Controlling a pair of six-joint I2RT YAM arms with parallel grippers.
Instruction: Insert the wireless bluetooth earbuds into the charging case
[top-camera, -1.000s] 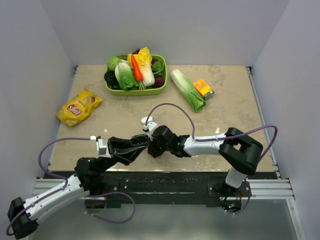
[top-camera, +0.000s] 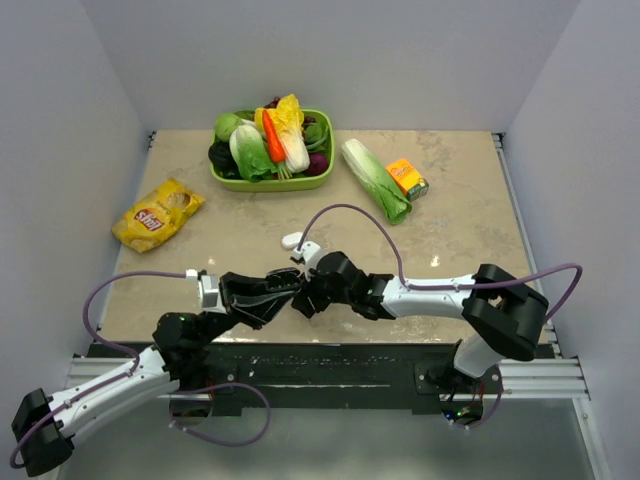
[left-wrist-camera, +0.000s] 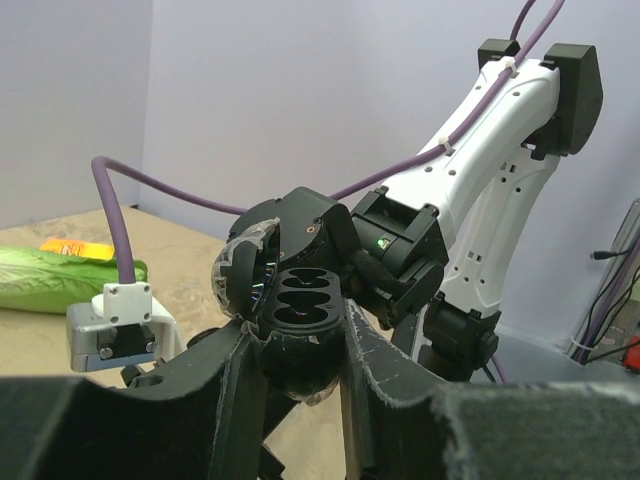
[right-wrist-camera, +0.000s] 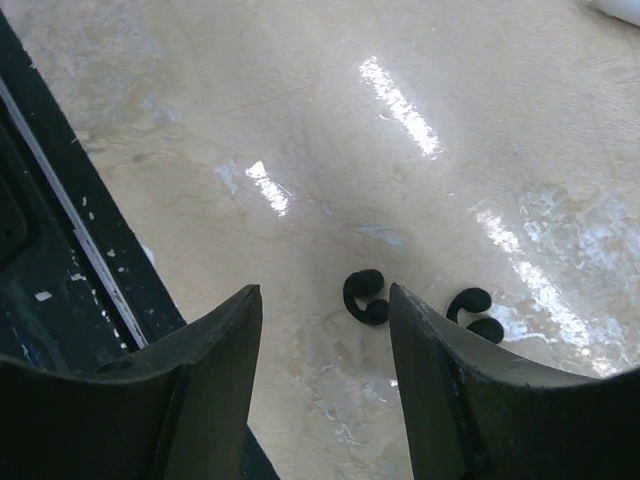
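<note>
My left gripper is shut on the black charging case (left-wrist-camera: 302, 300), holding it above the table. The case's lid stands open to the left, and rounded hollows show in its top. In the top view, the case (top-camera: 284, 279) is at the tip of my left gripper, close to the right arm's hand. Two black C-shaped earbuds lie on the table in the right wrist view: one earbud (right-wrist-camera: 366, 283) just beyond the gap of my right gripper, near its right finger, the other earbud (right-wrist-camera: 486, 330) farther right. That gripper is open and empty.
A small white object (top-camera: 292, 241) lies behind the hands. Farther back are a green vegetable basket (top-camera: 232, 185), a loose cabbage (top-camera: 376, 180) and an orange box (top-camera: 407, 178); a yellow chip bag (top-camera: 158, 215) rests at left. Bare table spreads to the right.
The right arm has shifted slightly, its elbow and forearm moving to the right and its hand a little too. My left arm and the case have shifted slightly to the right.
</note>
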